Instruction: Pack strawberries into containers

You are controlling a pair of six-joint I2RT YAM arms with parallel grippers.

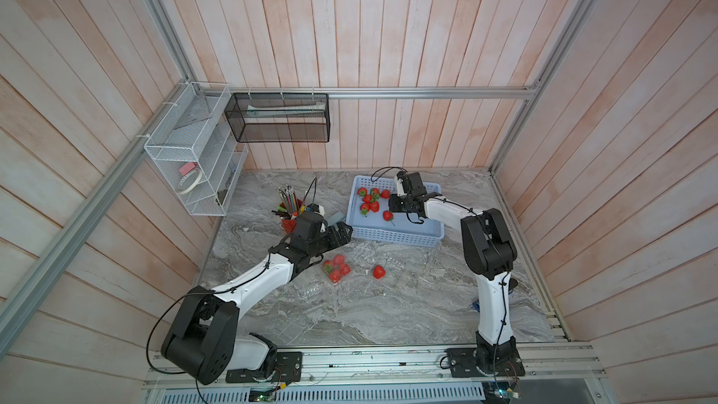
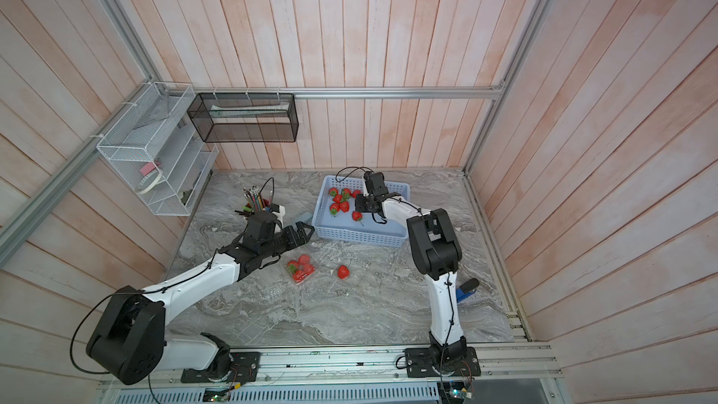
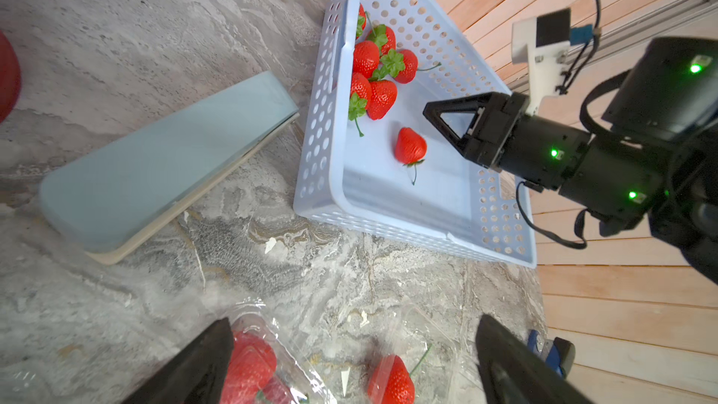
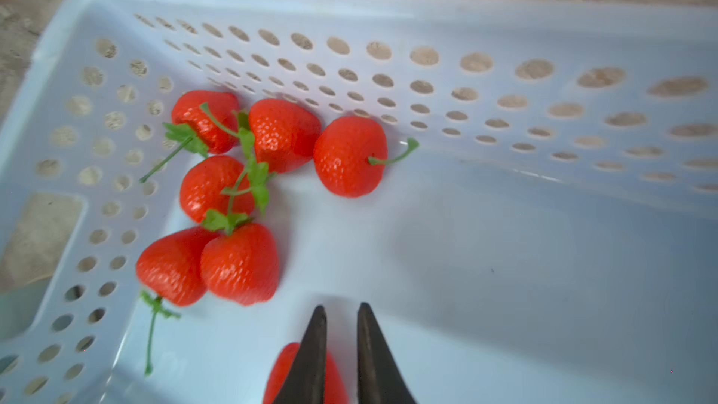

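Note:
Several red strawberries [image 4: 351, 157] lie in the blue perforated basket [image 3: 318, 179], bunched at its left; one strawberry [image 3: 409, 146] lies apart, below my right gripper. That gripper looks nearly closed, with nothing clearly visible between its tips. My left gripper stands open above the counter, over a clear container of strawberries [image 1: 336, 269] and, beside it, another clear container holding a single strawberry [image 1: 379, 271].
A pale blue box [image 3: 164, 161] lies left of the basket, near a red holder of utensils [image 1: 289, 223]. Wire shelves [image 1: 187, 149] stand at the left. The counter's front middle [image 1: 396, 310] is bare.

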